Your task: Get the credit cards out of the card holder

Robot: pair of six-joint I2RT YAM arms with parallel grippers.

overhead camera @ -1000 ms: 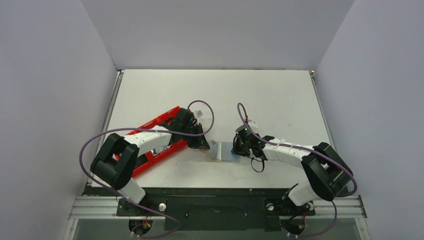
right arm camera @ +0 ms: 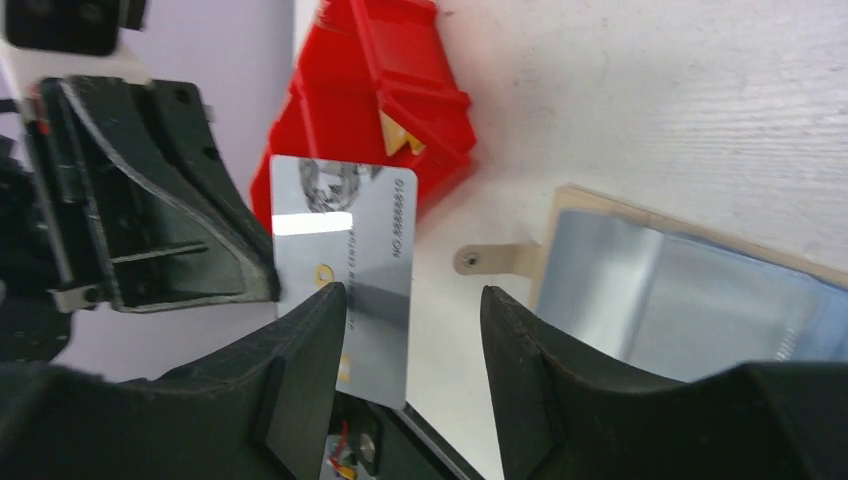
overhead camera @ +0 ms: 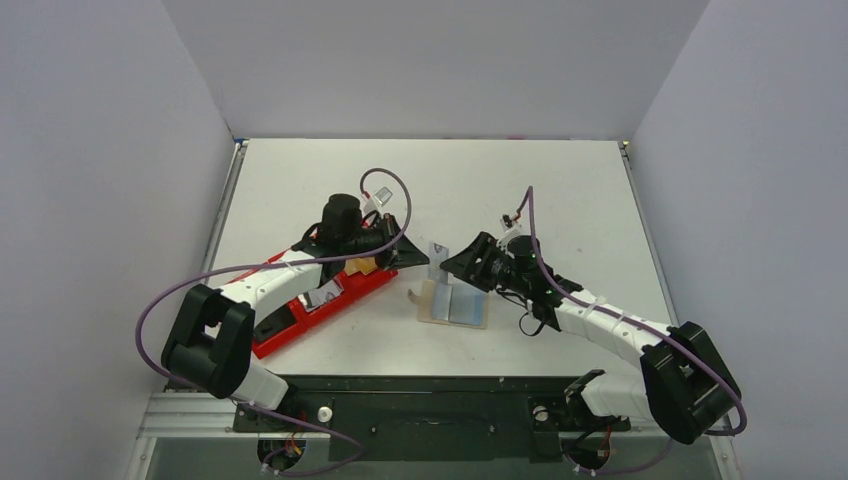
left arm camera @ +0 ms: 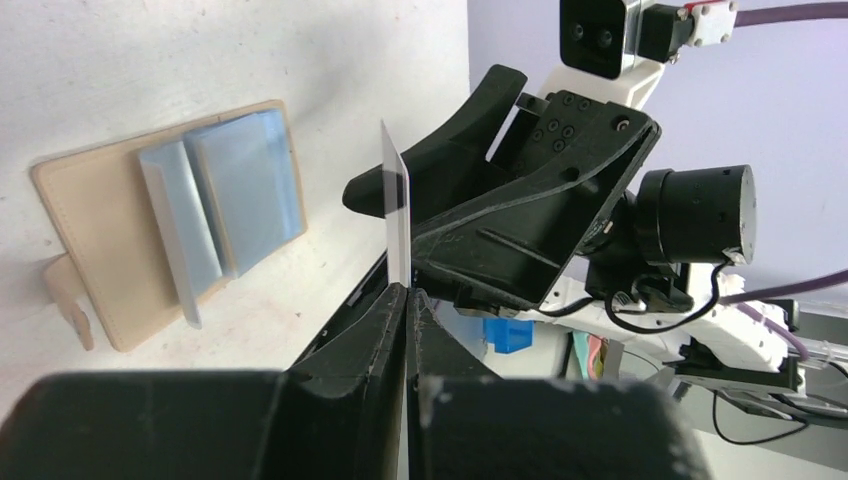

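A white card (left arm camera: pixel 396 205) is held at a slant off the table, its left long edge pinched in my left gripper, which is shut on it. In the right wrist view the card (right arm camera: pixel 375 250) shows print and a number. My right gripper is open and close to the card, one finger overlapping it in that view; whether the card sits between its fingers I cannot tell. Below both grippers, the tan card holder (left arm camera: pixel 105 200) lies spread open on the table, clear bluish sleeves up and strap (left arm camera: pixel 68 290) out to one side.
A red divided tray (overhead camera: pixel 330 313) with several things in it lies under and beside my left arm. The white table (overhead camera: pixel 540 175) is bare at the back and right. Both grippers are very near each other.
My left gripper has risen and moved slightly right and back, lifting the card clear of the holder. The right gripper has left the holder, opened, and turned toward the card.
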